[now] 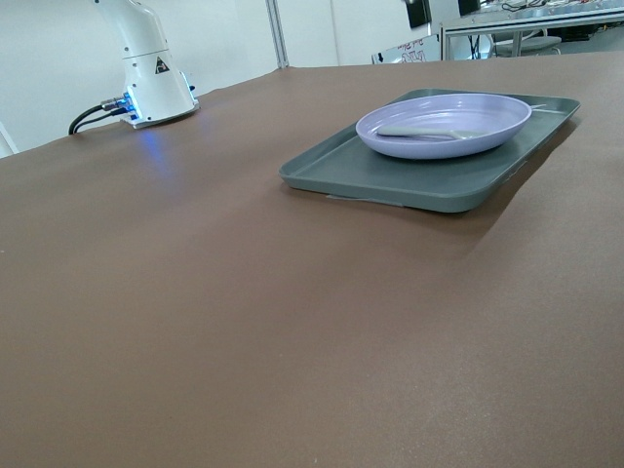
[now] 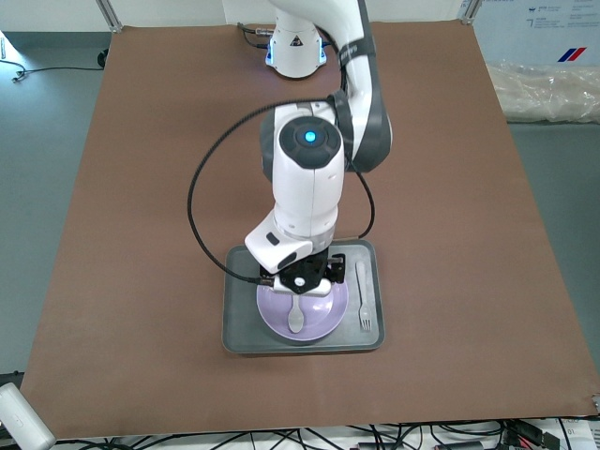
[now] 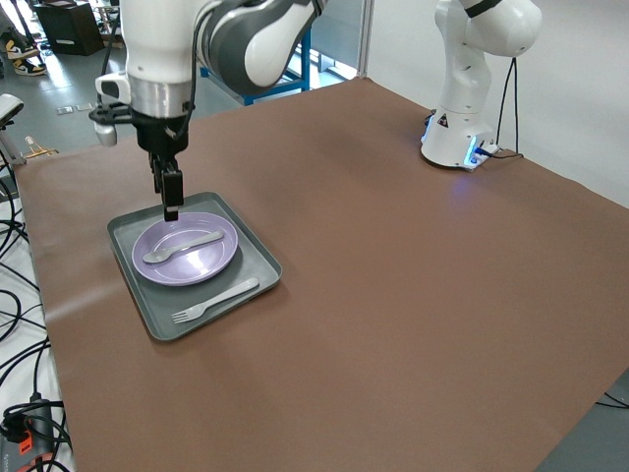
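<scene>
A grey tray lies on the brown table, holding a lilac plate with a pale spoon across it. A white fork lies beside the plate on the tray. The gripper points down just over the far part of the plate in the right view; in the left view the arm's wrist hides it and part of the spoon. Whether its fingers are open or shut cannot be told.
The robot's white base stands at the table's back. The table around the tray is clear. Cables run along the front edge outside the tabletop. A black cable loops from the arm.
</scene>
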